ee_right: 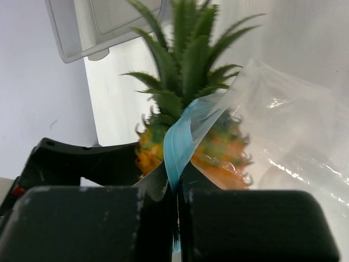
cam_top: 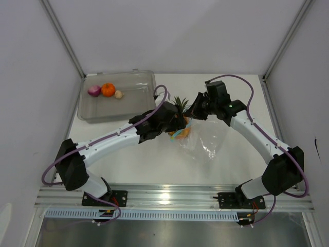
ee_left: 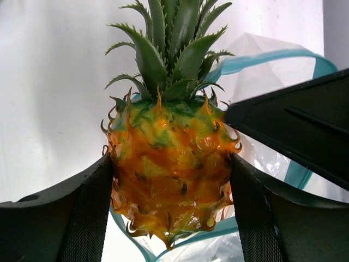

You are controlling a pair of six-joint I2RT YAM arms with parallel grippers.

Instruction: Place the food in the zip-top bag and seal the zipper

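Observation:
A pineapple (ee_left: pixel 170 169), orange-green with a leafy crown, fills the left wrist view between the fingers of my left gripper, which are set wide against its sides. It is at the mouth of the clear bag (ee_right: pixel 294 142) with its blue zipper strip (ee_right: pixel 179 139); the crown sticks out. My right gripper is shut on that strip, beside the pineapple. From above, both grippers meet near the middle of the work surface, the bag (cam_top: pixel 205 141) spreading toward the front right.
A clear plastic bin (cam_top: pixel 115 105) at back left holds a small orange (cam_top: pixel 108 89) pumpkin, a red onion (cam_top: pixel 94 90) and a small pale round item (cam_top: pixel 118 94). Bare surface lies at front left and back right.

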